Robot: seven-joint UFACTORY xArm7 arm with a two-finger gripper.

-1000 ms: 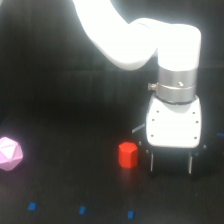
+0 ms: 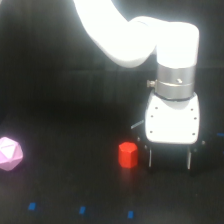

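Observation:
A small red block (image 2: 127, 155) stands on the dark table, left of the hand. Beyond it to the left, at the frame's edge, lies a pink many-sided piece (image 2: 9, 153). My gripper (image 2: 170, 160) points down with its two thin fingers wide apart. Nothing shows between them, and the red block is outside the left finger (image 2: 150, 157). How high the fingertips are above the table is hard to judge.
Several small blue marks lie along the front of the dark surface. The front of the table looks clear but for the blue marks, and the red block stands in the middle. A dark curtain-like backdrop (image 2: 60, 60) hangs behind.
The hand and its fingers have shifted very slightly up and to the left in the picture. Both the red block and the pink piece stay where they were.

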